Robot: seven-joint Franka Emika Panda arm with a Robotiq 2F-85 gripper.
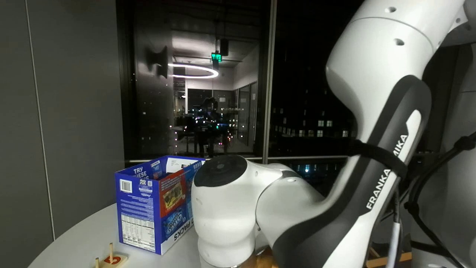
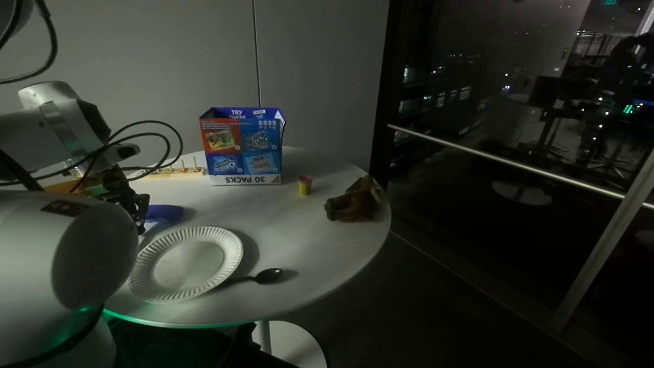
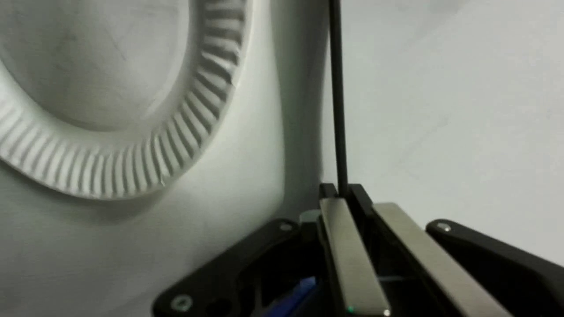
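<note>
In the wrist view my gripper is shut on a thin dark rod (image 3: 338, 100), which runs straight up out of the picture. The rod's far end is hidden there, and the rod is separate from the dark spoon (image 2: 267, 276) seen in exterior view 2. That spoon's bowl shows beside the white fluted paper plate (image 2: 227, 248), its handle meeting the plate's near edge. The plate's rim also fills the wrist view's upper left, apart from the rod. In exterior view 1 my gripper is out of sight.
A blue snack box (image 2: 245, 150) stands open at the back, near a wooden peg board (image 2: 174, 174). A small yellow tub (image 2: 304, 186) and a brown plush toy (image 2: 355, 202) occupy the right side. Something blue (image 2: 162, 212) lies behind the plate. The table's centre is clear.
</note>
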